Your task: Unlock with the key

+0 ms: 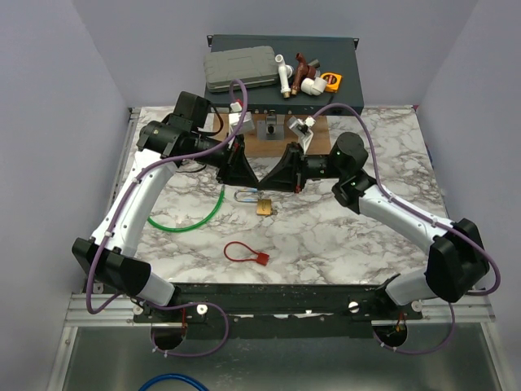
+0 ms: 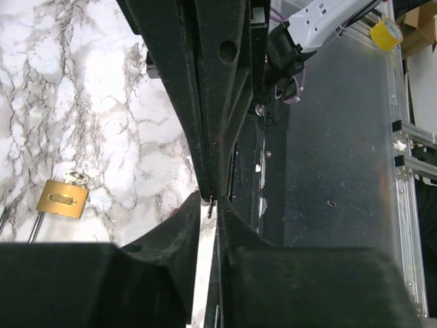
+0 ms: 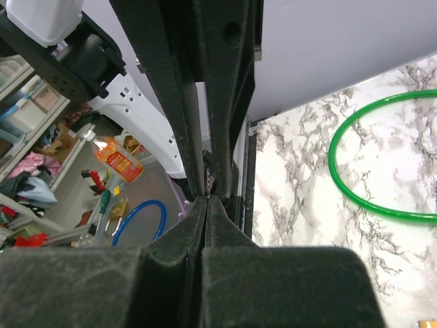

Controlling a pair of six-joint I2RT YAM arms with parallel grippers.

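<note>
My left gripper and right gripper meet tip to tip above the marble table. A small thin metal piece, apparently the key, shows where the tips meet in the left wrist view; which gripper grips it is hard to tell. The right gripper's fingers are together. Whether the left fingers are closed is unclear. Below them a brass padlock with a long shackle lies on the table.
A green loop lies left, a red tag with cord in front. At the back stand a wooden block and a dark shelf holding a case and fittings.
</note>
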